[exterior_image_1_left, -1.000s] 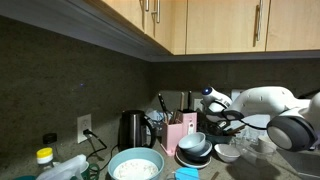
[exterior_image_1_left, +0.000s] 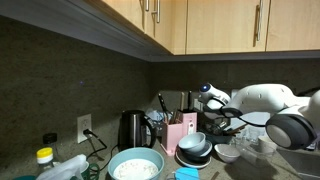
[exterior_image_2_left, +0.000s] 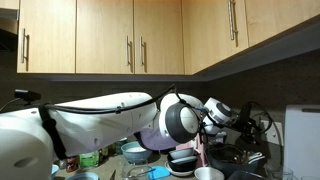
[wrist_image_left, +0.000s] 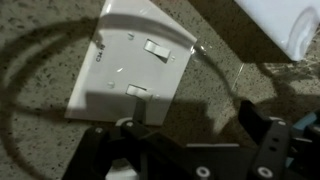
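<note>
A white switch plate (wrist_image_left: 135, 62) with two small toggles is mounted on the dark speckled wall in the wrist view. Along the bottom of that view, my gripper stands open in front of the wall. One dark finger (wrist_image_left: 126, 135) overlaps the plate's lower edge near the lower toggle (wrist_image_left: 139, 92); the other is well off to the right. Nothing shows between them. In the first exterior view, the arm (exterior_image_1_left: 250, 98) reaches in from the right to the back corner, where the fingers are too small to make out.
A pink knife block (exterior_image_1_left: 180, 130), black kettle (exterior_image_1_left: 133, 130) and stacked bowls (exterior_image_1_left: 193, 147) crowd the counter near the arm. A light-blue bowl (exterior_image_1_left: 136, 163) stands toward the front. Wooden cabinets (exterior_image_1_left: 225, 27) hang above. A white object (wrist_image_left: 280, 20) juts into the wrist view's upper right.
The arm's forward end has shifted very slightly at the back corner. Objects on the counter look unmoved.
</note>
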